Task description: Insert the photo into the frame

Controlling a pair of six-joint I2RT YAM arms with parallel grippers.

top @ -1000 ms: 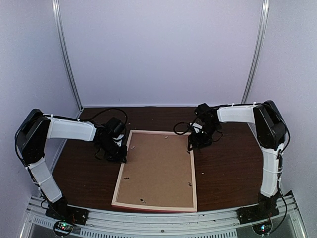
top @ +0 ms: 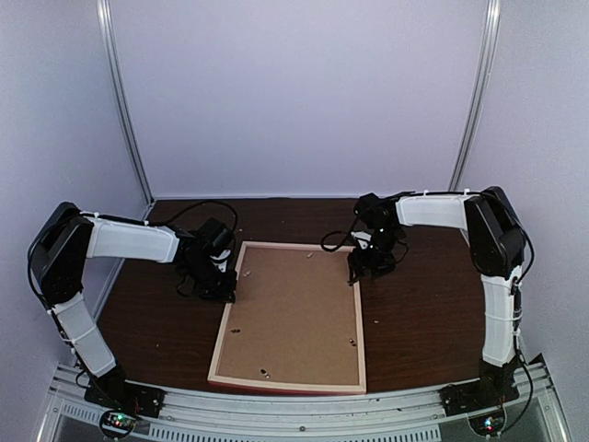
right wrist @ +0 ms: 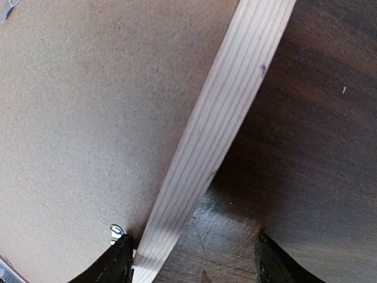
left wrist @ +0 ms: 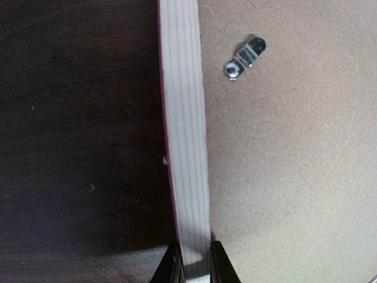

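Observation:
The wooden frame (top: 361, 341) lies back side up on the table, its brown backing board (top: 290, 318) filling the inside. My left gripper is shut on the frame's left rail (left wrist: 185, 135), one finger on each side of the wood. At the right rail (right wrist: 206, 135), my right gripper is part open. Its left finger (right wrist: 121, 259) is by the rail's inner side and a metal clip (right wrist: 116, 231); the right finger stands well apart over bare table. No photo can be made out.
Small metal clips sit on the backing, one near the left rail (left wrist: 244, 58), others near the front (top: 265, 373). The dark table (top: 423, 322) is clear right of the frame. Behind it stands a pale wall (top: 294, 101).
Over the last second my right arm has shifted slightly left, toward the frame. The left arm and the frame have stayed in place.

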